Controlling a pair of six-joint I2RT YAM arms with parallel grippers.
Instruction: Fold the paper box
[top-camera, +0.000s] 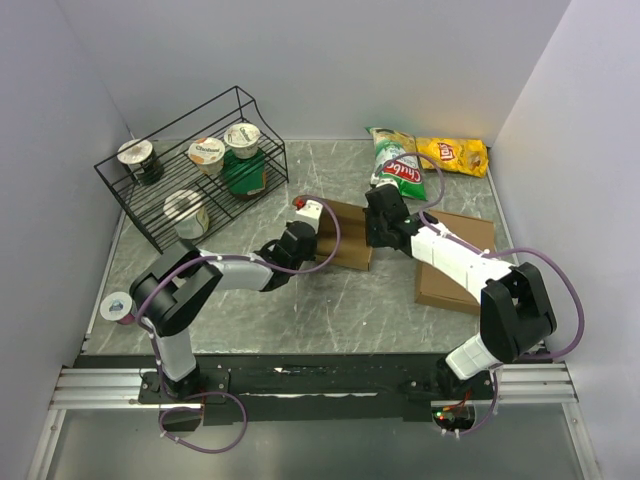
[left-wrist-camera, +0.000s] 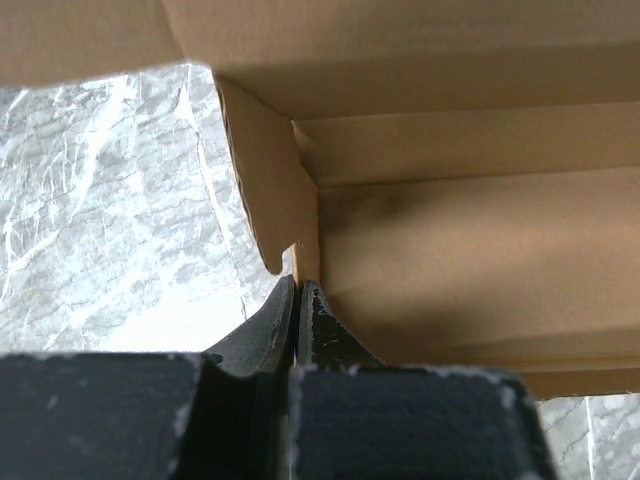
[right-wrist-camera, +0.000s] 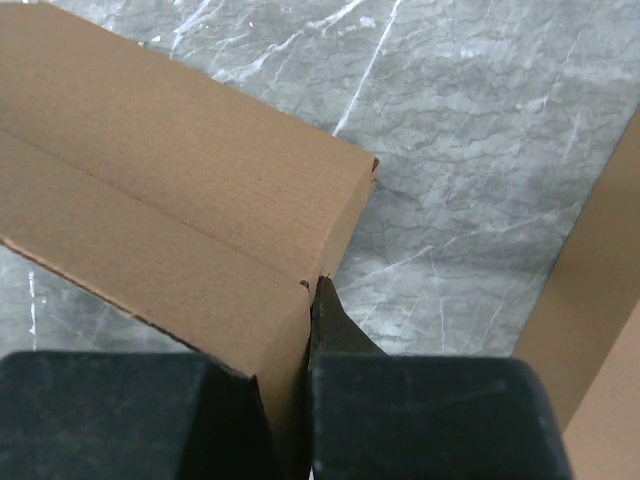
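Observation:
The brown cardboard box stands partly folded on the marble counter between both grippers. In the left wrist view its inside shows, with a side flap; my left gripper is shut on that side's thin cardboard edge. In the right wrist view my right gripper is shut at a corner of the box, its tips against the cardboard; whether any is between them is hidden.
A shallow cardboard box lies at the right. A wire rack with several tubs stands back left, snack bags at the back. The front counter is clear except for a tub at the left.

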